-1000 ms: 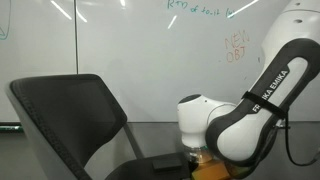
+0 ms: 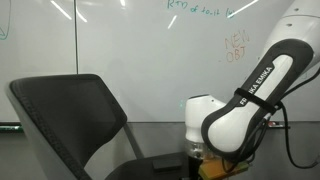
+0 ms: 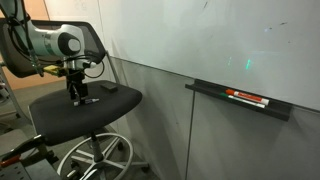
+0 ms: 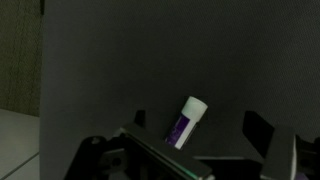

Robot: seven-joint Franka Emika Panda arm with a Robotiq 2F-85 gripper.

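Observation:
A white-capped marker with a purple band (image 4: pixel 187 121) lies on the dark chair seat (image 4: pixel 110 70) in the wrist view. My gripper is open above it, one finger (image 4: pixel 139 119) to the left of the marker and the other (image 4: pixel 257 130) to its right, with gaps on both sides. Part of the marker's lower end is hidden by the gripper body. In exterior view 2 my gripper (image 3: pixel 77 98) points down close over the seat, beside a small light object (image 3: pixel 92 100). The fingers are out of sight in exterior view 1.
A dark block (image 3: pixel 117 87) sits on the seat near its back side. The chair backrest (image 2: pixel 70 115) rises left of the arm. Behind stands a whiteboard (image 3: pixel 230 35), whose ledge (image 3: pixel 240 99) holds a red marker (image 3: pixel 247 97). Much of the seat is clear.
In exterior view 1 the arm's wrist and the orange part near the gripper have shifted slightly to the right. The chair has not moved.

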